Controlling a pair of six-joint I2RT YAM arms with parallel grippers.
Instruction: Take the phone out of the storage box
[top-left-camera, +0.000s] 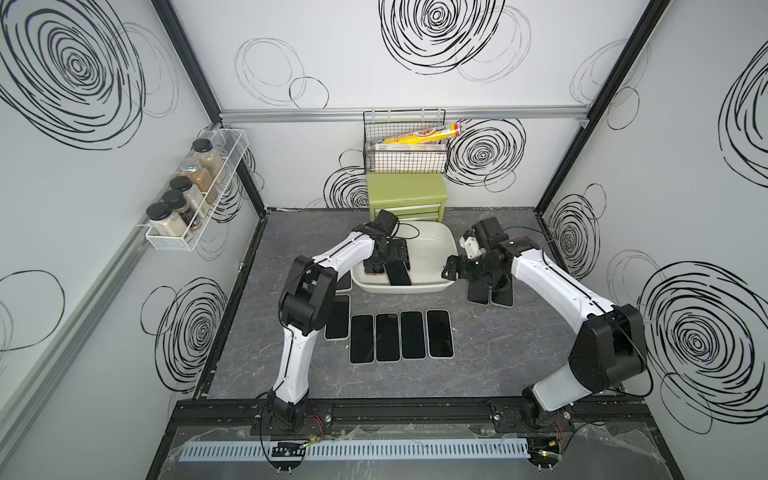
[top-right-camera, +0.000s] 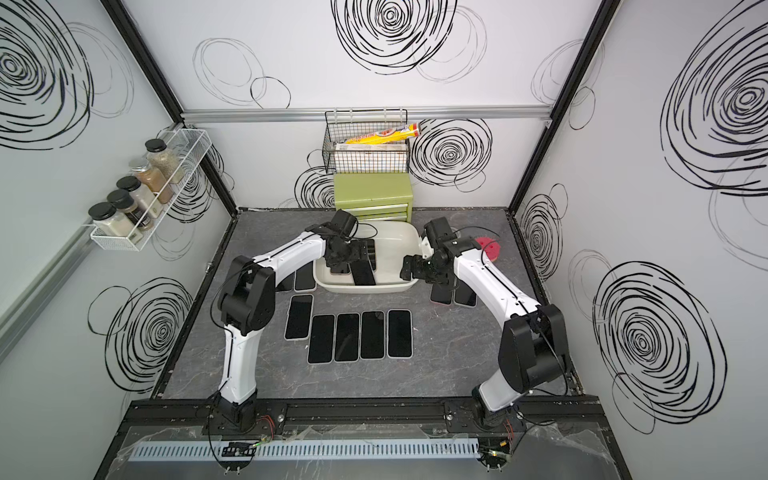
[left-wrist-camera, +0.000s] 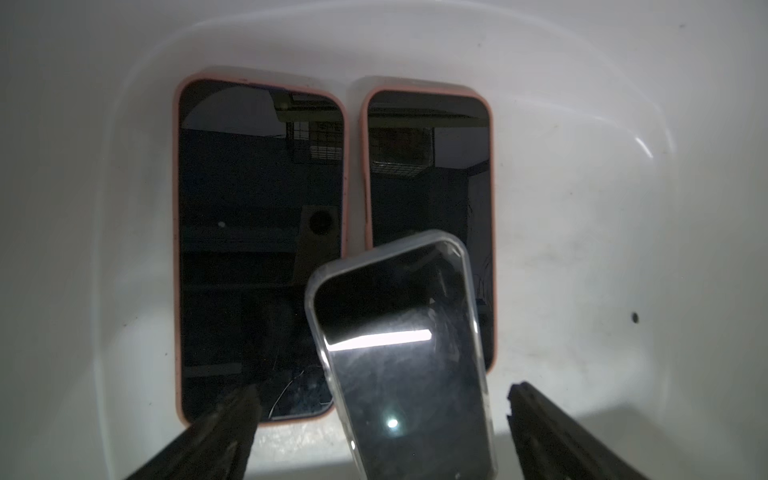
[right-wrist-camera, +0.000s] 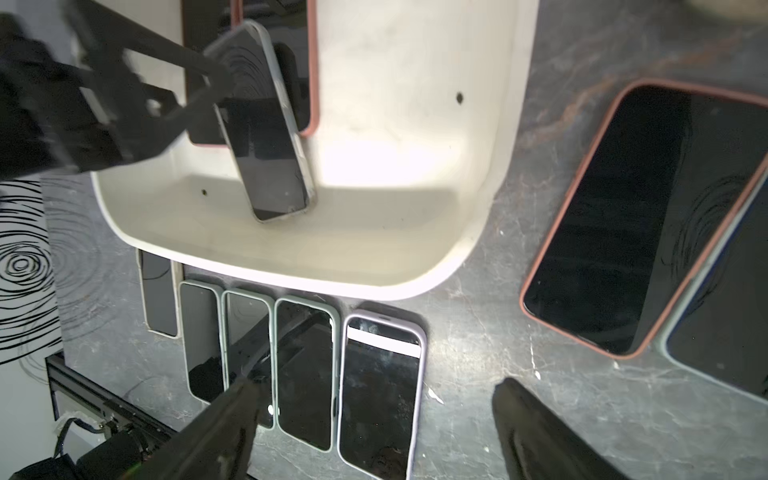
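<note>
The white storage box (top-left-camera: 428, 256) holds three phones: two pink-cased ones side by side (left-wrist-camera: 256, 248) (left-wrist-camera: 424, 160) and a clear-cased phone (left-wrist-camera: 400, 360) lying tilted across their lower ends. My left gripper is open above the clear-cased phone, its fingers either side of it; whether they touch it I cannot tell. My right gripper is open at the box's right side, raised over the table.
Several phones (top-left-camera: 413, 334) lie in a row in front of the box, others at its left and right. A green cabinet (top-left-camera: 406, 188) stands behind. A red round object (top-right-camera: 486, 246) is at the back right.
</note>
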